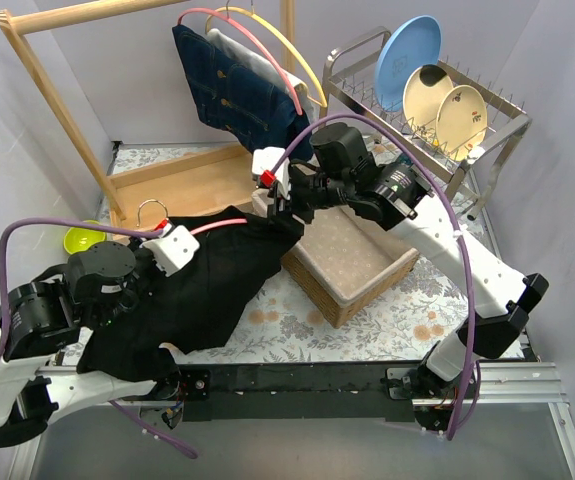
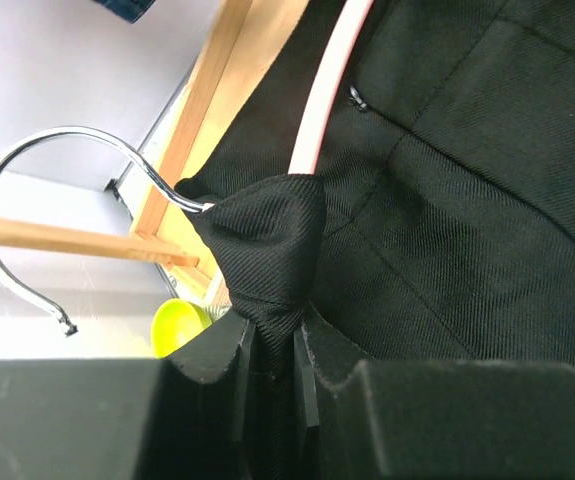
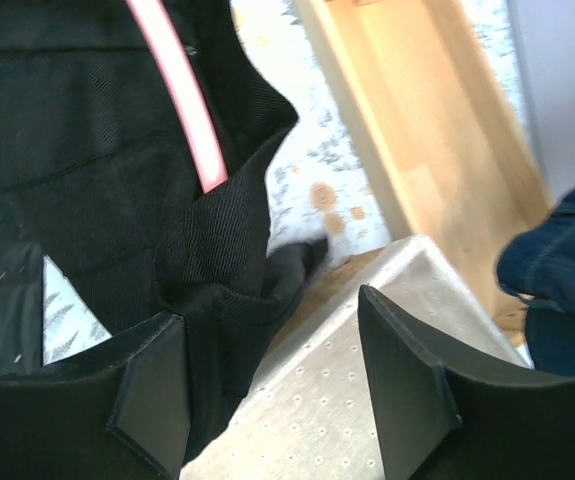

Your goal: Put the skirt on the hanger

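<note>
The black skirt (image 1: pixel 197 300) hangs in front of the wooden rack, a pink hanger (image 1: pixel 222 225) lying along its waistband. In the left wrist view, my left gripper is shut on the skirt's bunched fabric beside the hanger's metal hook (image 2: pixel 62 135); the pink hanger bar (image 2: pixel 322 90) runs away inside it. My right gripper is part open at the skirt's other end, dark fabric (image 3: pixel 217 250) between its fingers, near the end of the pink bar; whether it grips firmly is unclear.
A lined basket (image 1: pixel 357 270) stands below my right arm. Denim clothing (image 1: pixel 217 90) hangs on the wooden rack (image 1: pixel 52 85) behind. A dish rack (image 1: pixel 507 135) is at back right, a green bowl (image 1: pixel 77 240) at left.
</note>
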